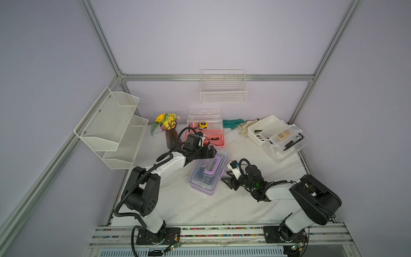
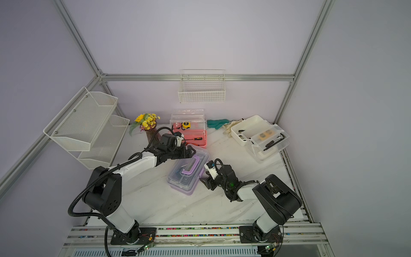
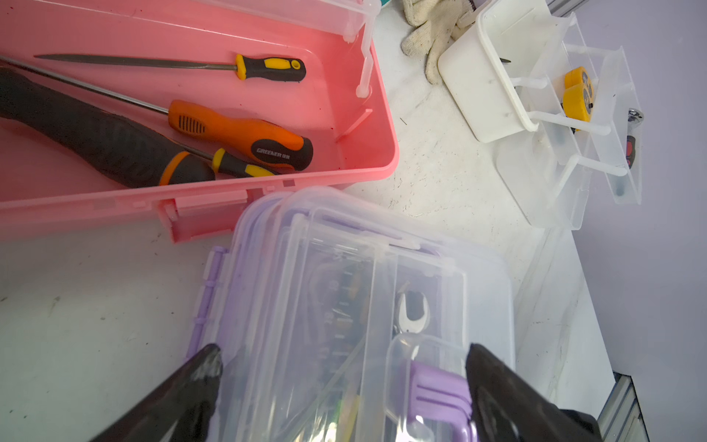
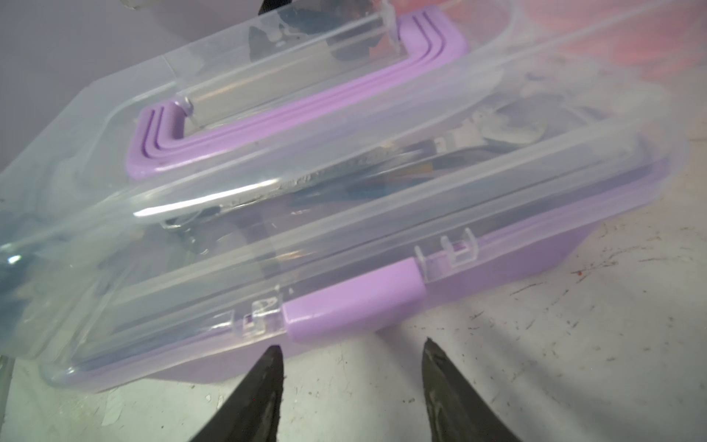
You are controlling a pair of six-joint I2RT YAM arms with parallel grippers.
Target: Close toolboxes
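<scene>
A purple toolbox [image 1: 201, 175] with its clear lid lowered lies mid-table; its purple latch [image 4: 353, 298] faces my right gripper, which stands part open just short of it, nothing between its fingers. My left gripper is open over the far end of the lid, by the purple handle [image 3: 438, 390]. Behind, the red toolbox [image 3: 353, 176] has its lid raised, with screwdrivers and a tape measure inside. At the back right, the white toolbox [image 1: 265, 124] stands open, its clear compartments holding tools.
A vase of flowers [image 1: 173, 138] stands left of the red box. Gloves [image 1: 233, 123] lie at the back. Wire shelves hang on the left and back walls. The front of the table [image 1: 231, 214] is clear.
</scene>
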